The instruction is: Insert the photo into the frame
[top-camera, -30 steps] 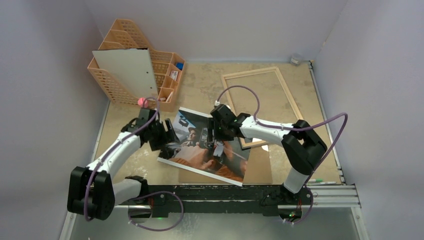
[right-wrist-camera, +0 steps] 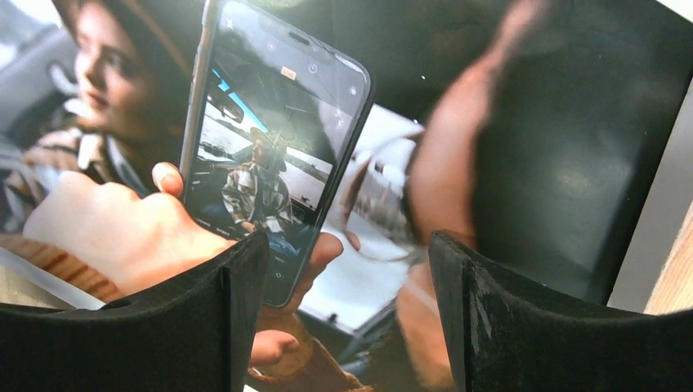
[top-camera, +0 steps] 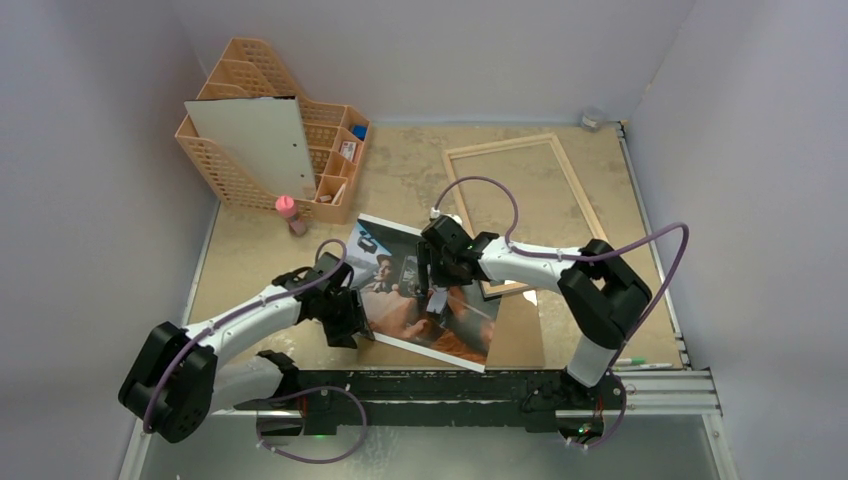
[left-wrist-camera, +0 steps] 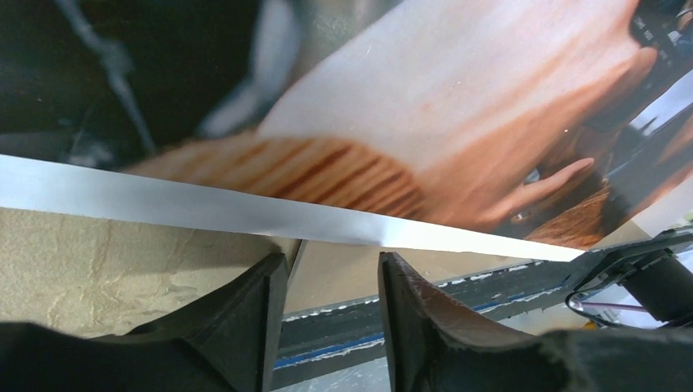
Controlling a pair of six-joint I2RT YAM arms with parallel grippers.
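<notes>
The large photo (top-camera: 400, 320) lies askew on the table, printed side up, with a white border. It partly covers a brown backing board (top-camera: 517, 335). At the photo's near left edge is my left gripper (top-camera: 362, 322); in the left wrist view its fingers (left-wrist-camera: 274, 294) stand apart just short of the white border, with nothing between them. My right gripper (top-camera: 424, 272) is over the photo's middle, fingers apart; the right wrist view has the printed phone (right-wrist-camera: 278, 147) beneath its fingers (right-wrist-camera: 245, 286). To the right lies the empty wooden frame (top-camera: 575, 185), partly behind the right arm.
A wooden organizer (top-camera: 335, 125) with a white board (top-camera: 255, 145) leaning in it fills the back left. Beside it stands a pink-capped bottle (top-camera: 288, 210). Markers (top-camera: 640, 366) lie near the front right; a small clear cup (top-camera: 592, 119) is at the back right.
My left gripper has come forward and to the right, from the photo's left side to its near left edge. The right gripper has shifted only slightly over the photo.
</notes>
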